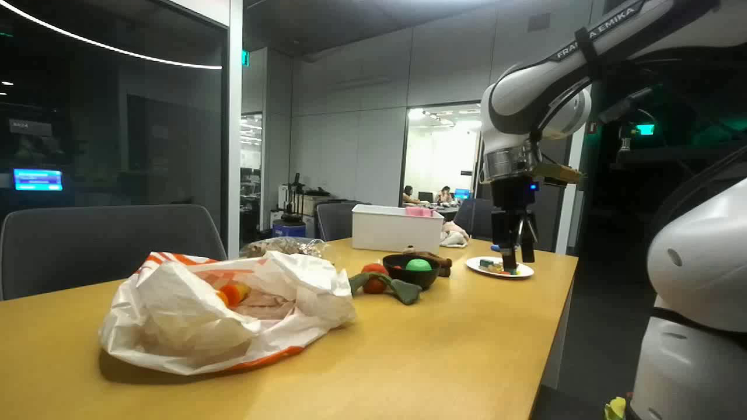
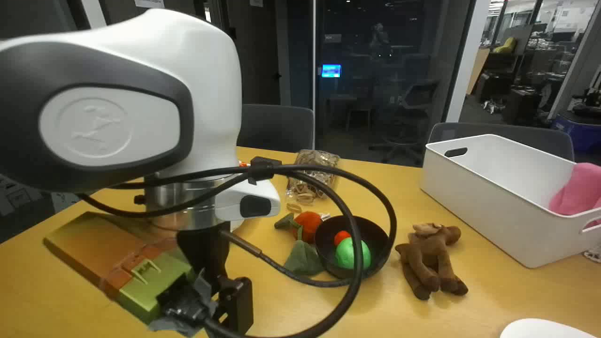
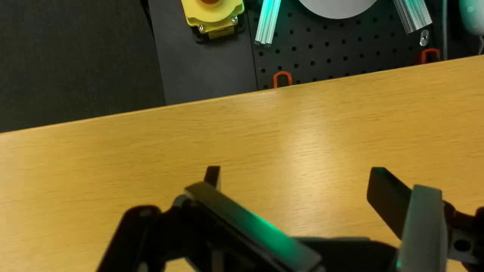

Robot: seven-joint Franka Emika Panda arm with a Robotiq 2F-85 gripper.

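My gripper is open above bare tabletop, with nothing between its fingers. In exterior view 1 the gripper (image 1: 519,263) overlaps a white plate (image 1: 523,273) bearing small coloured pieces. The wrist view shows no plate beneath it. In exterior view 2, only the plate's rim (image 2: 543,327) shows at the lower right, well apart from the arm. A black bowl (image 2: 381,260) holds a green ball (image 2: 350,254) and a smaller red item (image 2: 341,237). Beside the bowl lies an orange-red plush (image 2: 307,226) with green leaf-like parts. A brown plush animal (image 2: 431,256) rests between bowl and bin.
A white bin (image 2: 479,194) with a pink item (image 2: 580,188) stands at the back. A crumpled white bag (image 1: 189,322) with something orange inside takes up the left in exterior view 1. A clear bag (image 2: 316,169) lies behind the bowl. The table edge (image 3: 217,100) is close.
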